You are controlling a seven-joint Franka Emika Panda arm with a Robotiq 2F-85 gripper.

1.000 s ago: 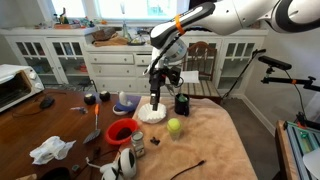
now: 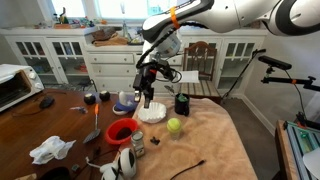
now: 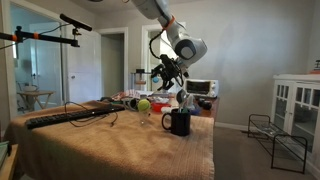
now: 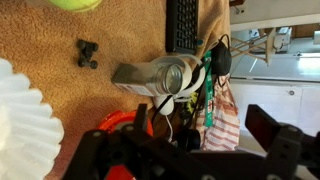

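My gripper (image 2: 147,102) hangs above the white fluted dish (image 2: 152,113) on the brown cloth, pointing down. In the wrist view its dark fingers stand wide apart, so the gripper is open, with only background visible between them. Part of the dish (image 4: 25,125) fills the left edge there. A glass jar with a metal lid (image 4: 150,76) lies toward the middle of that view, beside a red bowl (image 4: 112,122) at the bottom. A yellow-green ball (image 2: 174,126) sits right of the dish, with a black mug (image 2: 182,104) behind it.
A black keyboard (image 4: 182,25) lies along the cloth. White headphones or similar white items (image 2: 120,165) sit at the near left, next to dark clutter. A crumpled white cloth (image 2: 51,150) lies on the wooden table. The cloth's right part (image 2: 225,140) is bare.
Over the last second my gripper has shifted a little left in the exterior view. The objects on the table have stayed put.
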